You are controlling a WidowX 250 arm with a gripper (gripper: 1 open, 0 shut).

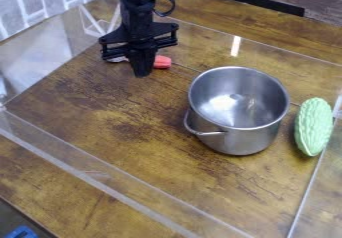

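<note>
My black gripper [139,54] hangs low at the upper middle, shut, over a red-handled tool [160,62] with a pale head that lies on the wooden table. The tool is partly hidden behind the gripper; I cannot tell whether the fingers touch it.
A steel pot [238,109] with a wire handle stands at centre right. A pale green cabbage-like object [313,127] lies to its right. Clear plastic walls border the work area. The left and lower middle of the table [107,152] are bare.
</note>
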